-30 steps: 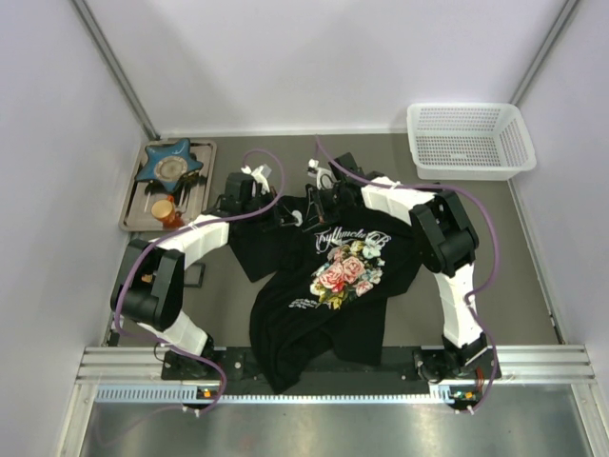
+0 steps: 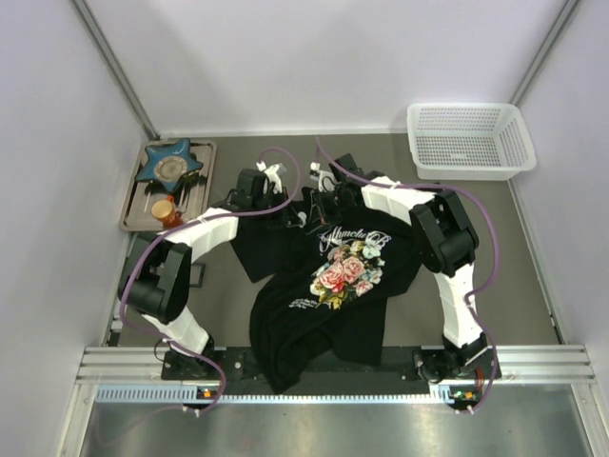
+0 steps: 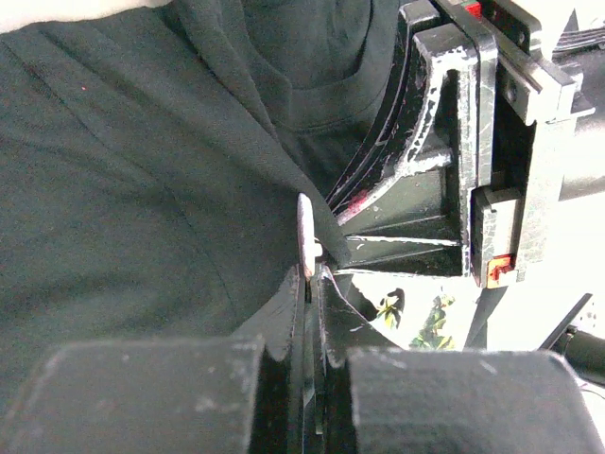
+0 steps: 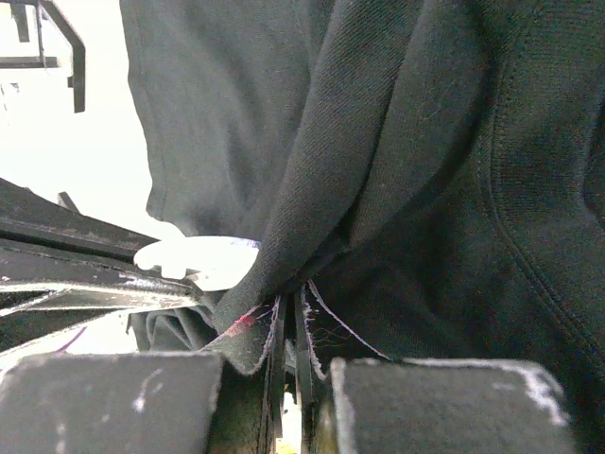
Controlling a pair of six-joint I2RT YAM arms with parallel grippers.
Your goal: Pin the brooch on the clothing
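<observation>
The black garment (image 2: 295,333) with white lettering and printed flowers lies across the middle of the table. At its upper part both grippers face each other closely. A small white brooch (image 3: 306,232) (image 4: 203,260) stands edge-on at the shut tips of my left gripper, against dark cloth and beside the other gripper's body. My right gripper is shut in the folds of the dark cloth, just right of the brooch in the right wrist view; whether cloth is between its fingertips is hard to tell.
A metal tray (image 2: 195,205) with a blue star dish and an orange mug sits at the back left. An empty white basket (image 2: 471,162) stands at the back right. Bare table shows around the garment's sides.
My left gripper and arm have moved slightly right, toward my right gripper, with the white brooch at its tips. The right arm looks unchanged.
</observation>
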